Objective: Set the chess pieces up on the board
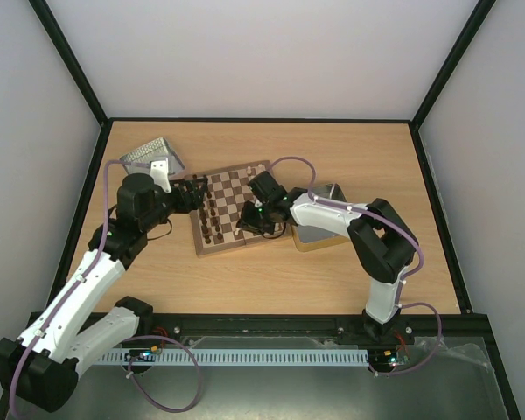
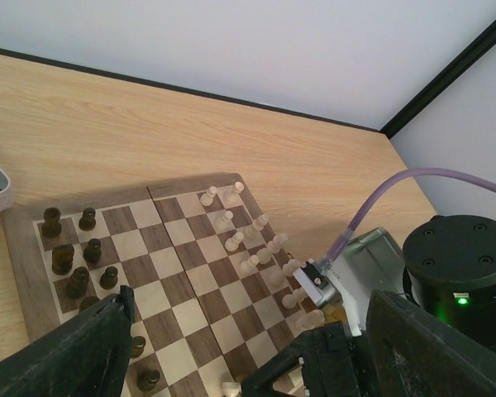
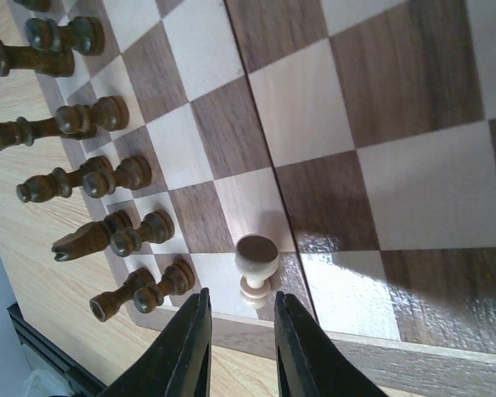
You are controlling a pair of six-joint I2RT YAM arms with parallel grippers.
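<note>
The checkered board carries dark pieces along its left, such as a dark knight, and white pieces like a pale pawn along its right. My right gripper is low over the board's near part, fingers apart, a single white piece lying tipped over just beyond their tips, nothing seen between them. My left gripper hovers over the board's left side, open, its fingers wide apart in the left wrist view.
A light container stands behind the left arm. A tan bin with grey inside sits right of the board, under the right arm. The front of the table is clear.
</note>
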